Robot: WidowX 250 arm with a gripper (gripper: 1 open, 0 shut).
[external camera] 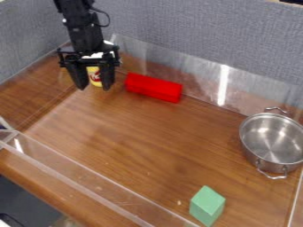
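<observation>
The black robot gripper (pixel 91 71) hangs at the back left of the wooden table, its fingers pointing down around a small yellow and white object (pixel 97 75) that is partly hidden behind it. Whether the fingers touch or grip this object cannot be told. A long red rectangular block (pixel 154 87) lies on its side just to the right of the gripper.
A steel pot (pixel 271 137) with handles stands at the right edge. A mint green block (pixel 207 205) sits at the front right. The middle and front left of the table (pixel 119 151) are clear, inside low transparent walls.
</observation>
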